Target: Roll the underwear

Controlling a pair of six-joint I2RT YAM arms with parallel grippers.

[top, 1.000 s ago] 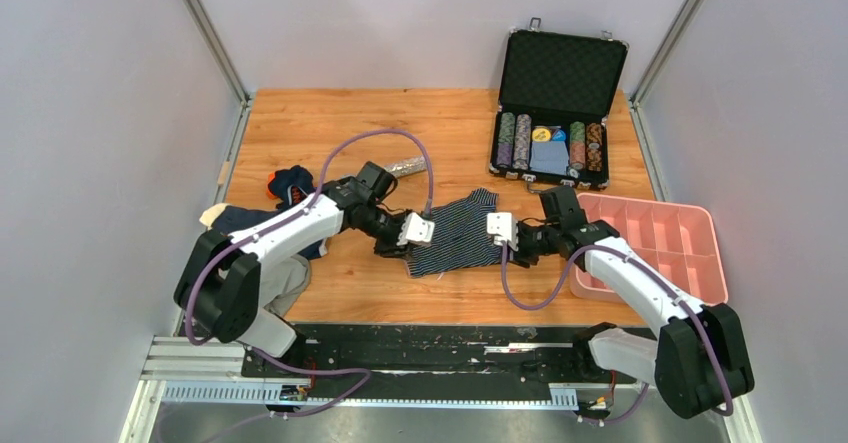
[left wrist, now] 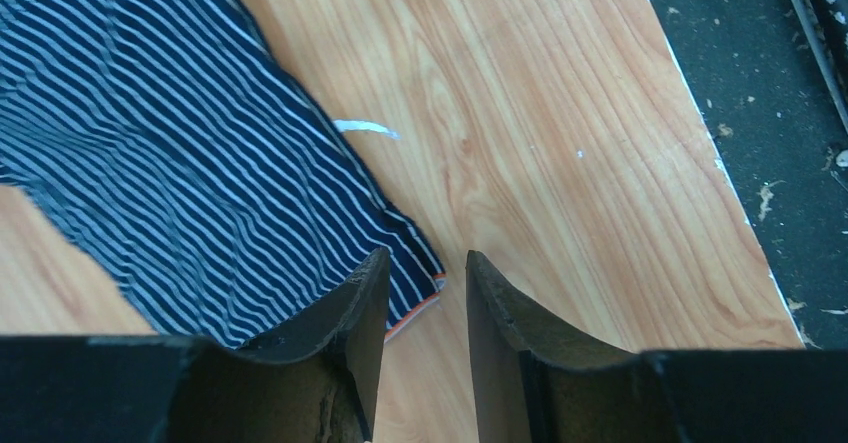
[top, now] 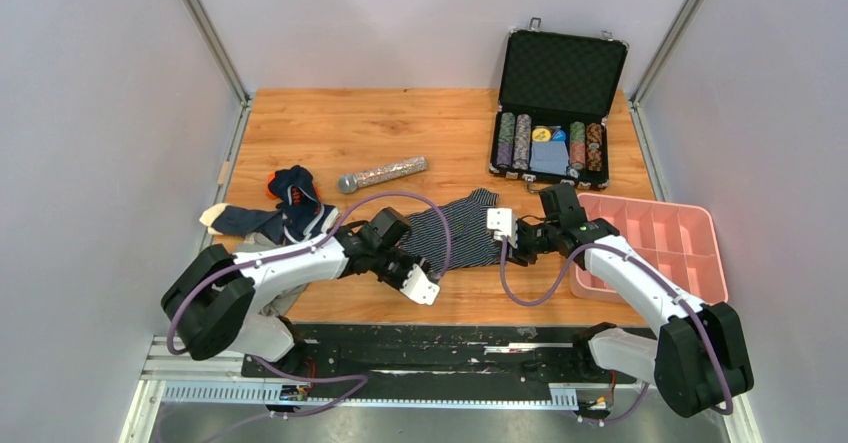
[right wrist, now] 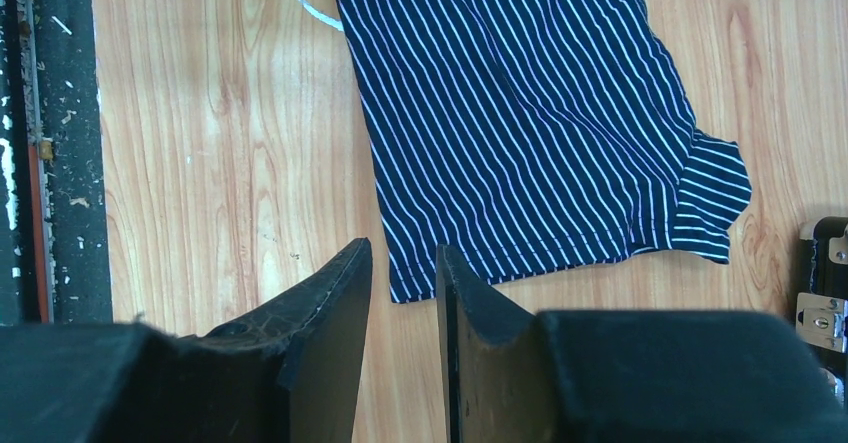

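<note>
A striped navy garment (top: 462, 231) lies spread flat on the wooden table between both grippers, one end folded out toward the back. In the left wrist view, my left gripper hovers part open just at the garment's red-edged corner (left wrist: 415, 293), nothing visibly between its fingers. In the right wrist view, my right gripper is over the near right corner of the garment (right wrist: 510, 133), its fingers apart and apparently empty.
A pile of dark clothes (top: 290, 203) lies left, a glitter tube (top: 385, 173) behind, an open chip case (top: 560, 63) at back right, a pink compartment bin (top: 660, 208) at right. The table's front edge (left wrist: 720, 163) is close to the left gripper.
My left arm has come toward the front of the table and lower over the garment's near left corner. The right arm looks unchanged.
</note>
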